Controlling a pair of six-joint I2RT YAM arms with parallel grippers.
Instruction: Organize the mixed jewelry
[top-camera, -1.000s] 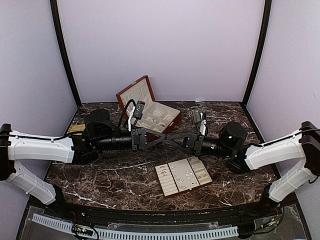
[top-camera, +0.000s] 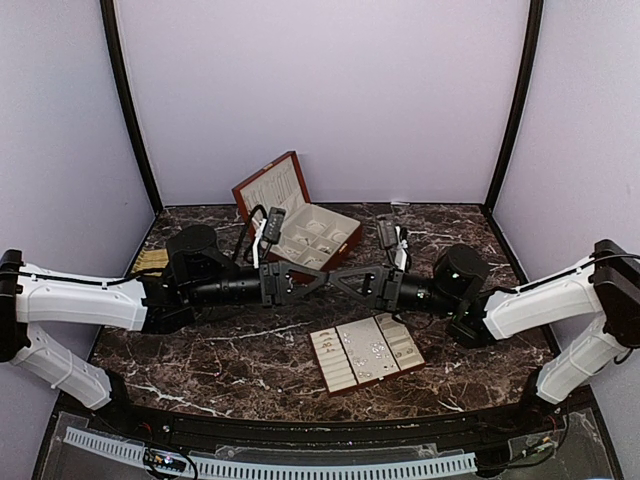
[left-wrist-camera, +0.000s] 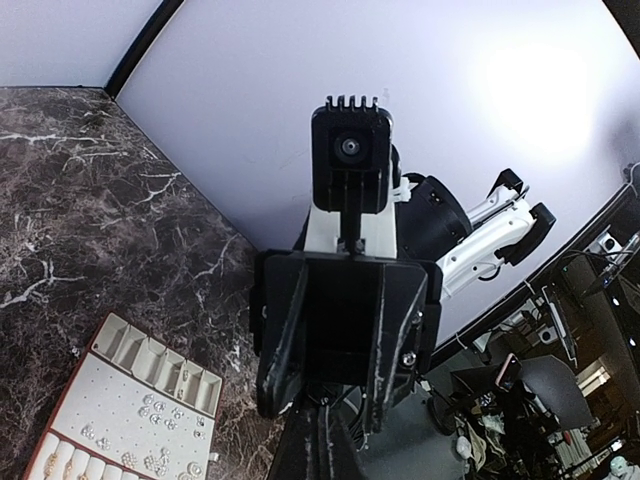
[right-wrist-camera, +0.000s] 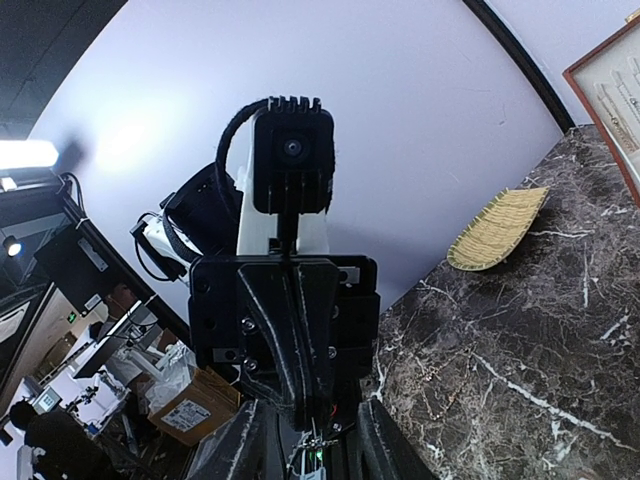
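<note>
Over the middle of the table my two grippers face each other, tip to tip. My left gripper (top-camera: 321, 275) is shut; a thin shiny piece of jewelry (right-wrist-camera: 315, 442) shows at its fingertips in the right wrist view, its kind too small to tell. Around those tips, my right gripper (top-camera: 337, 278) stands open, its fingers (right-wrist-camera: 233, 452) spread to either side. The jewelry tray (top-camera: 367, 352) lies below on the table, holding small earrings and rings. Behind the grippers is the open jewelry box (top-camera: 345, 243), with necklaces in its lid (top-camera: 275, 192); the arms partly cover it.
A woven leaf-shaped basket (right-wrist-camera: 497, 228), empty, rests at the table's left side, mostly behind the left arm in the top view. Bare marble table (top-camera: 250, 370) lies to the left of the tray.
My right gripper has shifted slightly left, nearer the left gripper's tips. The left gripper has moved only a little. Tray and box stay where they were.
</note>
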